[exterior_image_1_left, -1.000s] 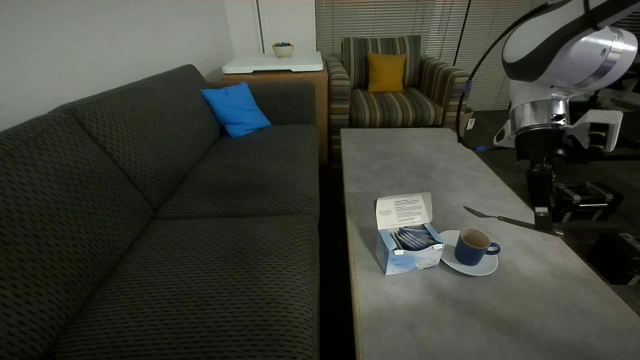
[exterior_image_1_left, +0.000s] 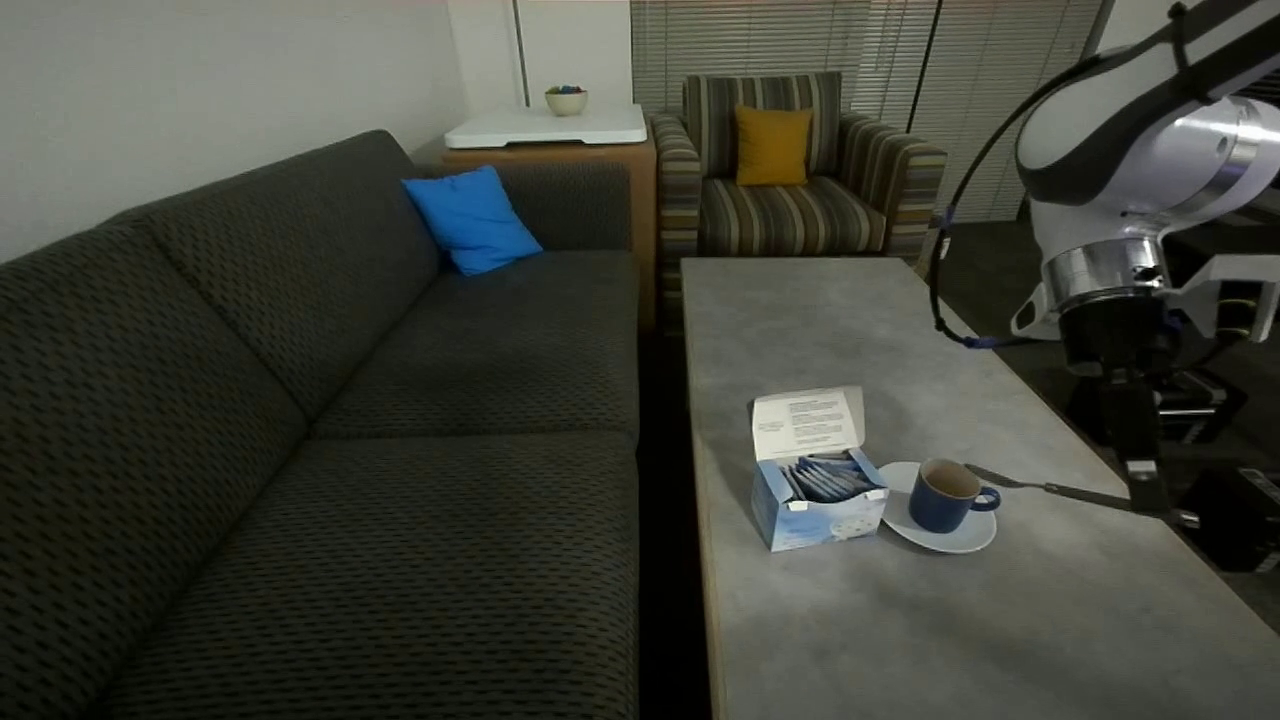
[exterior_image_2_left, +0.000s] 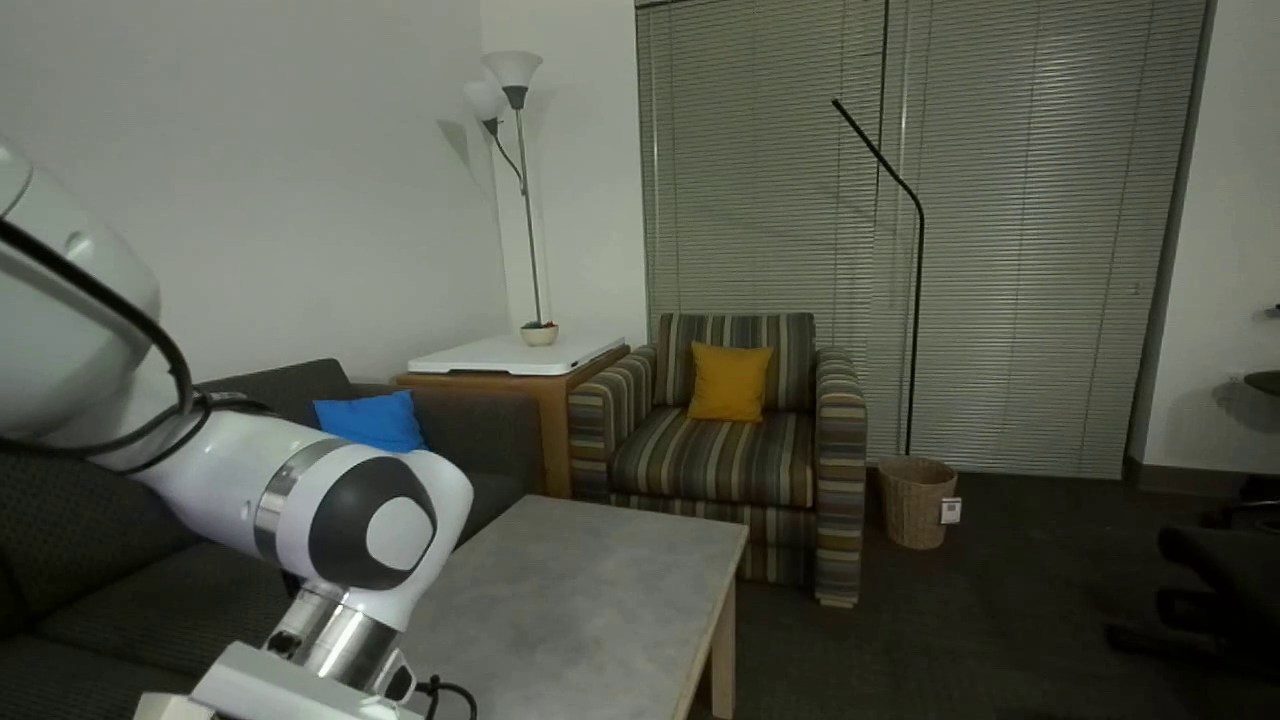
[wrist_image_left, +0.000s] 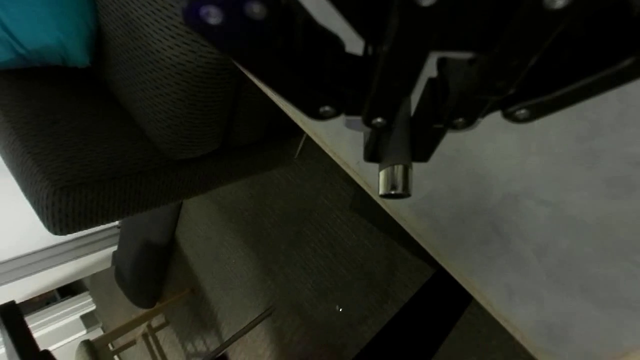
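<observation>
My gripper (exterior_image_1_left: 1146, 490) is shut on a long utensil (exterior_image_1_left: 1086, 494) with a dark handle and a slim metal head. It is held near the right edge of the table (exterior_image_1_left: 828, 636), with the head pointing left toward the blue cup (exterior_image_1_left: 938, 494). In exterior view 1 the head's tip appears just behind the cup's rim; whether they touch I cannot tell. The cup stands upright on a white saucer (exterior_image_1_left: 974, 535). From between the fingers in the wrist view, the handle's metal-capped end (wrist_image_left: 394, 181) sticks out. Exterior view 2 hides the gripper below its lower edge.
An open box of sachets (exterior_image_1_left: 828, 523) stands at the saucer's left. Bare tabletop lies in front of and behind these things. A dark sofa (exterior_image_1_left: 480, 516) runs along the left, and a striped armchair (exterior_image_1_left: 780, 216) stands beyond the table's far end.
My gripper has moved toward the near side and slightly right, carrying the utensil along. The utensil's head has come closer to the cup. Cup, saucer and box have stayed put.
</observation>
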